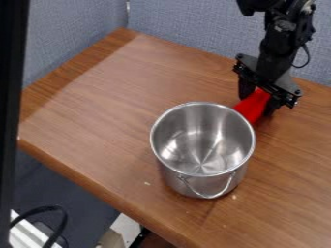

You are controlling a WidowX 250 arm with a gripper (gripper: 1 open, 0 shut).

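Observation:
My black gripper (266,89) is at the upper right of the table, shut on a red object (254,108) that lies low behind the pot. The red object's lower end reaches close to the pot's rim; whether they touch I cannot tell. A steel pot (202,150) with a wire handle stands upright in the lower middle of the table, empty inside.
The wooden table (104,111) is clear on its left and far parts. Its left edge drops to a dark floor with a cable (52,211) and white items. Blue-grey partitions (181,24) stand along the back and left.

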